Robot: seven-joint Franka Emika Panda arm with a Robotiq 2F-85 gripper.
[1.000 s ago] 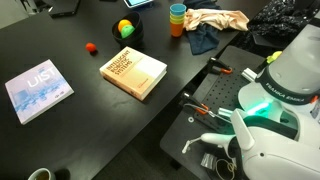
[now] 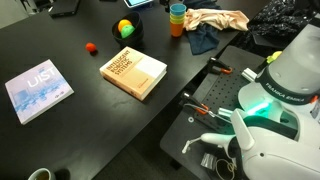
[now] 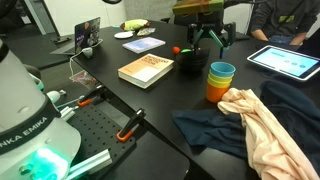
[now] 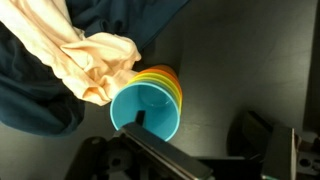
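My gripper (image 3: 210, 40) hangs open above the table near the bowl and cups, with nothing seen between its fingers. A stack of cups (image 2: 177, 20), blue on top with yellow and orange below, stands upright beside the cloths. From above, the wrist view shows the blue cup (image 4: 146, 104) close to the left finger and partly covered by it. A black bowl (image 2: 127, 38) holds an orange and a green ball (image 2: 126, 31). In the wrist view a dark round shape, seemingly the bowl (image 4: 250, 128), lies under the right finger; its contents are hidden there.
A peach cloth (image 3: 262, 135) and a dark blue cloth (image 3: 212, 130) lie crumpled beside the cups. A thick book (image 2: 133, 72), a flat UIST book (image 2: 39, 90) and a small red ball (image 2: 91, 47) rest on the black table. A tablet (image 3: 284, 62) lies behind the cups.
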